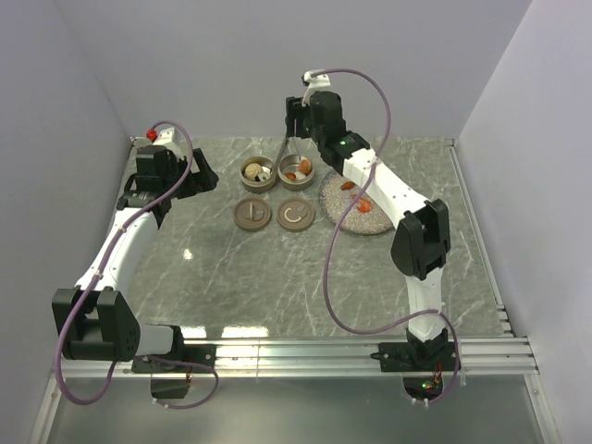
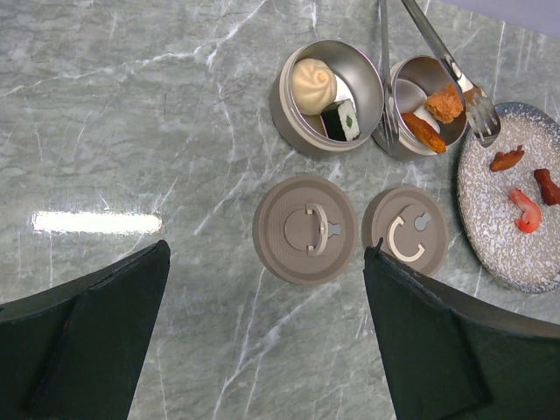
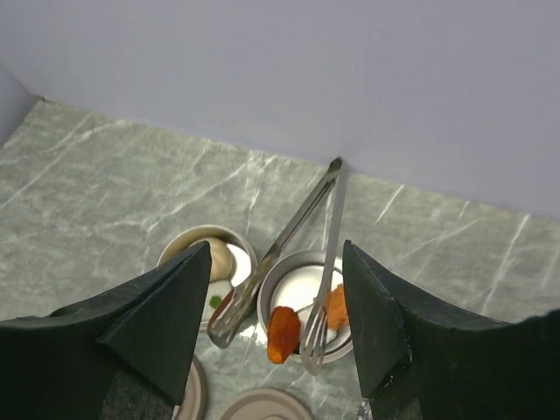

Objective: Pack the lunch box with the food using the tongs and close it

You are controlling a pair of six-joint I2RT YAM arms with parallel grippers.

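Two round steel containers sit at the back: the left container [image 2: 290,111] holds a bun [image 2: 313,82] and sushi [image 2: 339,124]; the right container [image 2: 409,147] holds fried pieces [image 2: 445,102]. Metal tongs [image 2: 424,28] stand over and between them. My right gripper [image 1: 296,117] is high above the containers, open; in the right wrist view the tongs lie beyond its fingers, whether touching cannot be told. My left gripper [image 1: 200,173] hovers open at the left, nothing between its fingers.
Two lids [image 2: 289,258] [image 2: 381,210] lie in front of the containers. A speckled plate [image 2: 490,232] with shrimp and other pieces is at the right. The front and left of the counter are clear; a wall stands behind.
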